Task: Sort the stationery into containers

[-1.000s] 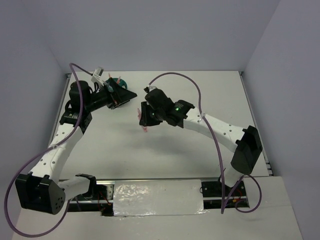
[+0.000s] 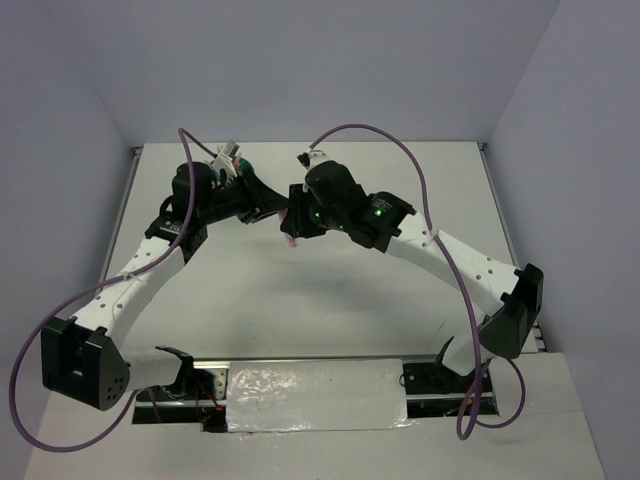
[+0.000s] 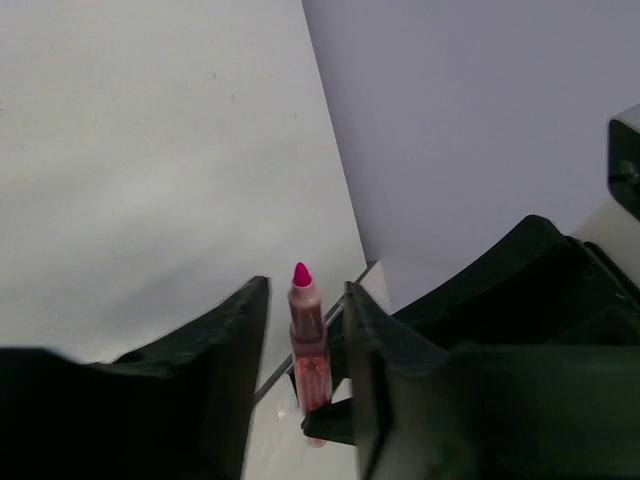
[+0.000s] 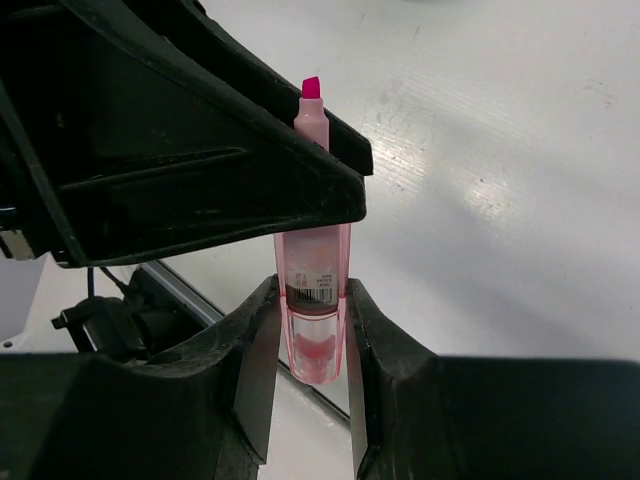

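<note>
A pink highlighter with a bright pink tip is held level between my grippers at mid-table. My right gripper is shut on it; in the top view that gripper is near centre. My left gripper is part open around the highlighter's upper end, as seen in the left wrist view, its fingertips blurred; in the right wrist view its black fingers overlap the pen. Behind the left arm in the top view, a teal container with pens is mostly hidden.
The white table is clear at right and in front. Grey walls border it on the back and both sides.
My left gripper has moved right, closing in on the highlighter. My right gripper has moved slightly up in the top view and right, carrying the highlighter.
</note>
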